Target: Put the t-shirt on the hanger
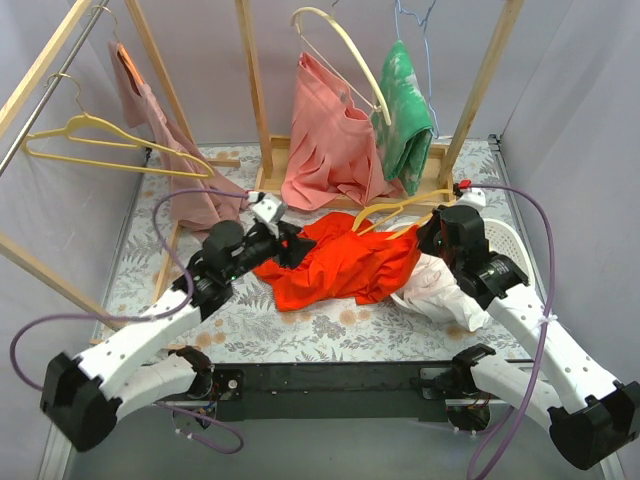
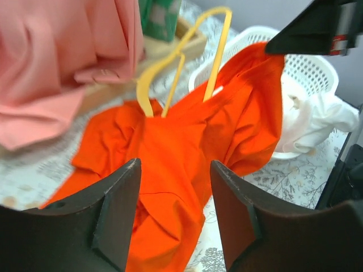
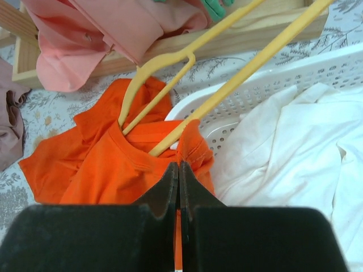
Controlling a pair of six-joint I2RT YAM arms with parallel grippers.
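The orange-red t-shirt (image 1: 345, 262) lies rumpled at the middle of the table. A yellow hanger (image 3: 227, 85) has its lower ends tucked into the shirt's neck opening, as both wrist views show. My right gripper is shut on the shirt's edge beside the hanger and holds that fabric raised. In the left wrist view the shirt (image 2: 170, 170) stretches up to the right gripper's dark fingers. My left gripper hangs over the shirt's left part with its fingers apart and nothing between them; the fabric shows beyond the gap.
A white basket (image 3: 278, 73) with white cloth (image 3: 289, 147) stands at the right. Pink cloth (image 1: 330, 140) and green cloth (image 1: 403, 115) hang at the back above a wooden frame. Another yellow hanger (image 1: 85, 125) hangs at the left. Patterned tabletop in front is clear.
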